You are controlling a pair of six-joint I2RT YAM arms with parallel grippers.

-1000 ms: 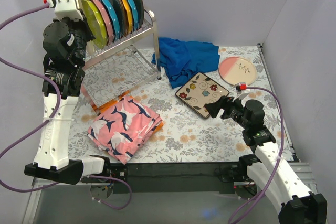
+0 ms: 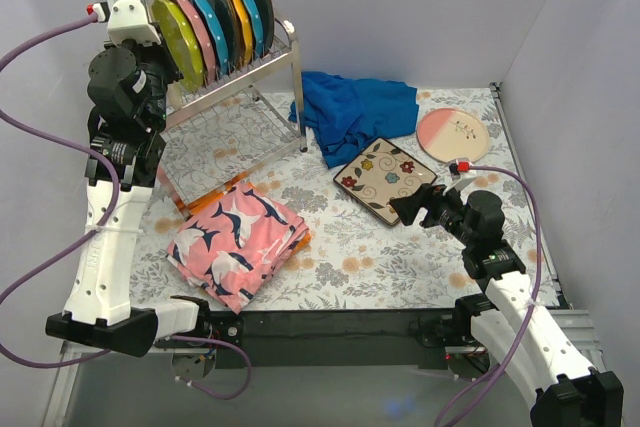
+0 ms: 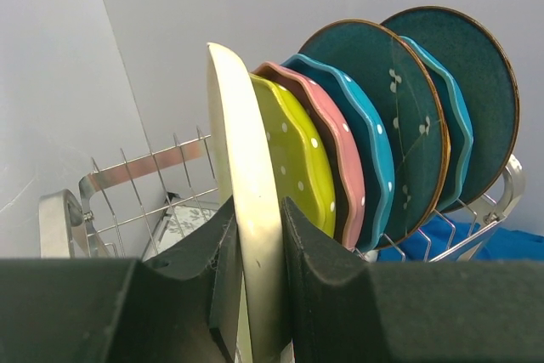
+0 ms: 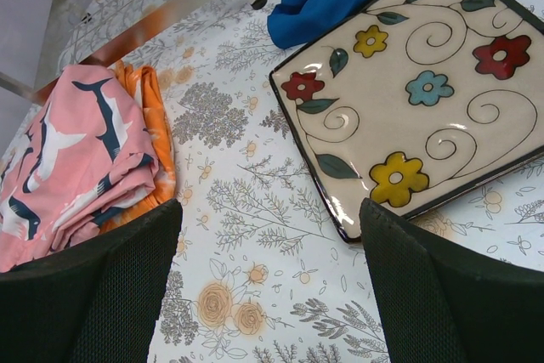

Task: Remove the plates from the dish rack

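In the left wrist view a cream plate [image 3: 245, 159] stands on edge in the dish rack [image 3: 183, 152], and my left gripper is shut on it, one finger on each face. Close to its right come a yellow-green plate [image 3: 297, 142], a pink plate [image 3: 347, 159] and a blue plate [image 3: 376, 138], with dark plates [image 3: 408, 116] among those farther along the row. The plate's lower part is hidden by the gripper. My right gripper [image 2: 405, 209] hovers at the square flowered plate's lower right; its fingers [image 4: 110, 286] stand apart with nothing between them.
The flowered square plate [image 2: 385, 179] and a pink-and-cream round plate [image 2: 453, 135] lie on the table. A blue cloth [image 2: 355, 112] is bunched behind them. A folded pink cloth [image 2: 240, 244] lies before the rack. The table's front middle is clear.
The left gripper has shifted slightly right, towards the row of plates. The right arm and the things on the table look the same.
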